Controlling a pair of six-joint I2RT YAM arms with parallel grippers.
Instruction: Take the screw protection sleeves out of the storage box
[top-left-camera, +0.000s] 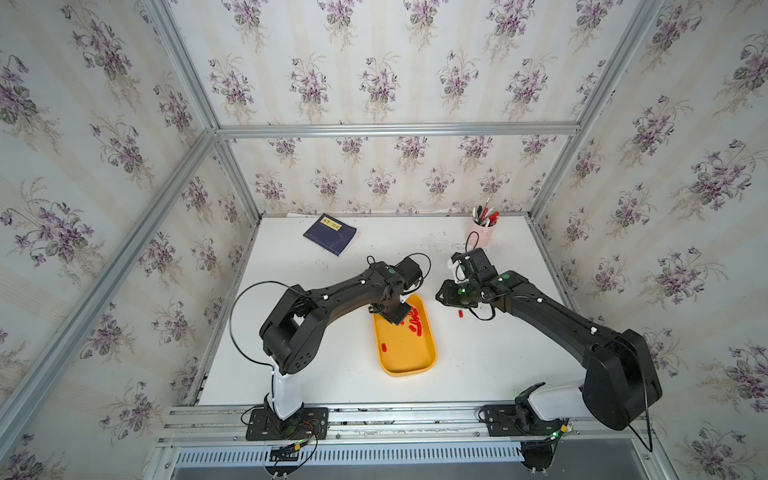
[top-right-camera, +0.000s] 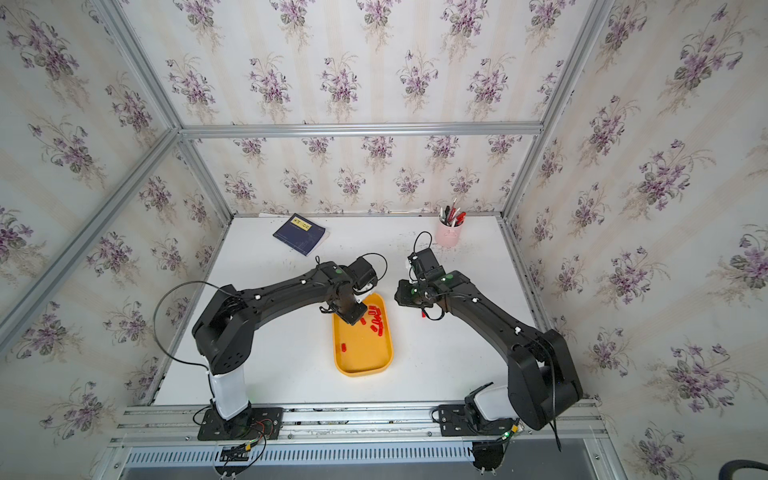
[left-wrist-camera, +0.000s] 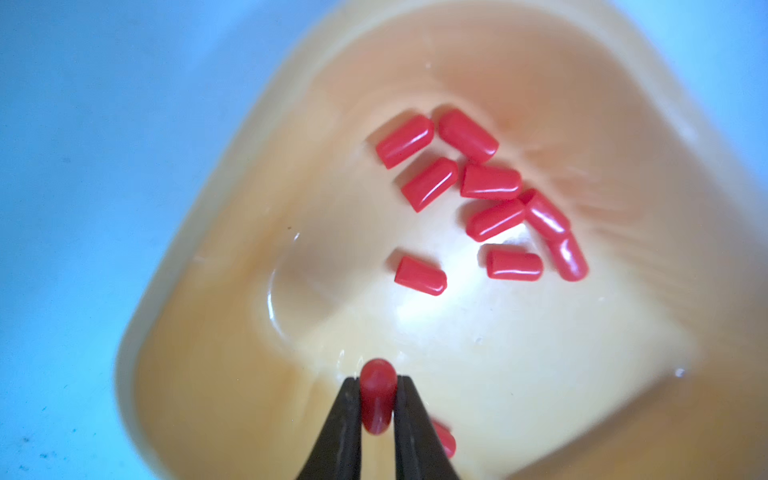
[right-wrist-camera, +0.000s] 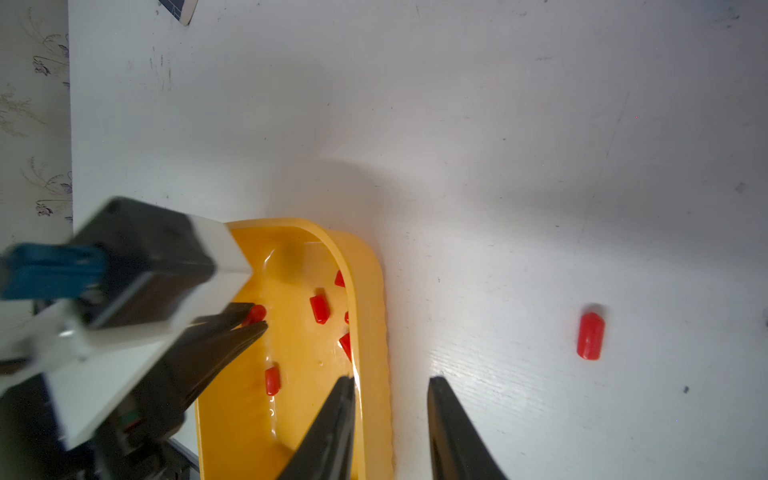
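In the left wrist view my left gripper is shut on a red sleeve (left-wrist-camera: 377, 408), held above the yellow storage box (left-wrist-camera: 200, 232). Several more red sleeves (left-wrist-camera: 492, 182) lie loose on the box floor, most of them clustered toward one end. A single sleeve (left-wrist-camera: 445, 438) shows partly behind the left fingers. Out on the table, right of the box, lies one red sleeve (right-wrist-camera: 591, 336). My right gripper hangs near the box's right wall (right-wrist-camera: 369, 336), its fingers apart with nothing between them.
A dark blue book (top-left-camera: 329, 233) rests at the back left, and a pink pen cup (top-left-camera: 481, 232) stands at the back right. White table (top-left-camera: 496, 360) is bare right of the box except for one red sleeve. The left arm is over the box's far end, and the right one is over the table just right of the box.
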